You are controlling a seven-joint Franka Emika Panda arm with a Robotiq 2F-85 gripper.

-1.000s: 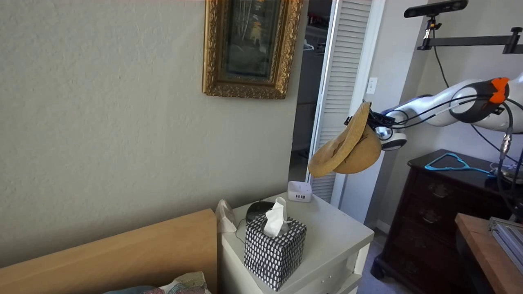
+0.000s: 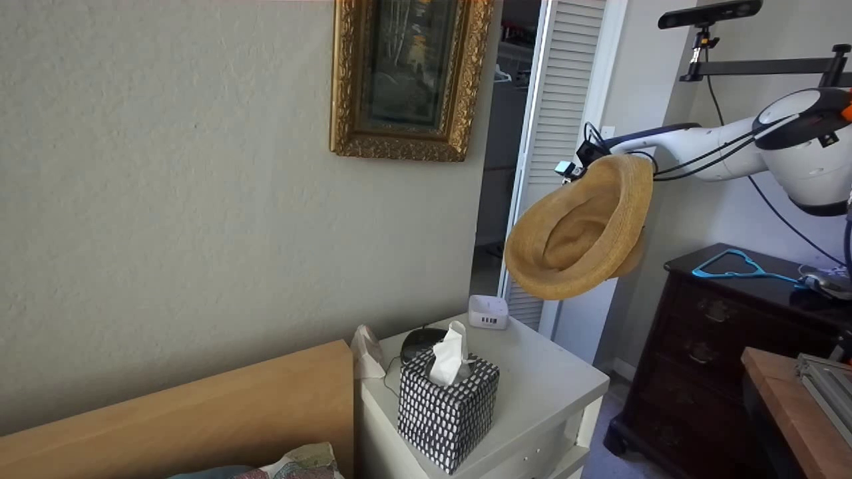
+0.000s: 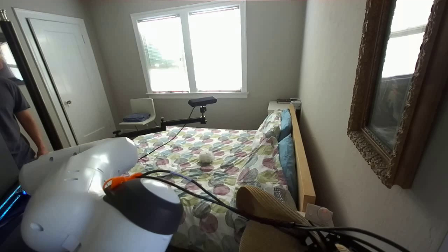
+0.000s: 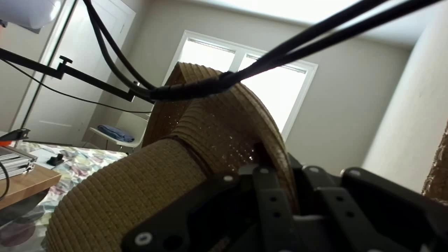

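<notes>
A tan straw hat (image 2: 559, 239) hangs in the air above and behind the white nightstand, its hollow underside turned toward exterior view 1. My gripper is shut on the brim; in the wrist view the brim edge runs down between the dark fingers. The hat's crown (image 4: 130, 197) fills the lower left of that view. From exterior view 2, part of the hat (image 3: 268, 205) shows at the bottom, beyond the arm's cables. In exterior view 1 the fingertips are mostly hidden behind the hat.
On the nightstand (image 2: 543, 383) stand a patterned tissue box (image 2: 447, 411) and a small white box (image 2: 488, 312). A gilt-framed picture (image 2: 412, 80) hangs on the wall. The dark dresser (image 2: 695, 351) bears a blue hanger (image 2: 743, 266). The bed (image 3: 184, 151) holds a whitish ball (image 3: 205, 157).
My arm has turned and lifted the held hat. The hat's underside, edge-on before, now faces exterior view 1, and the wrist sits higher and farther left there.
</notes>
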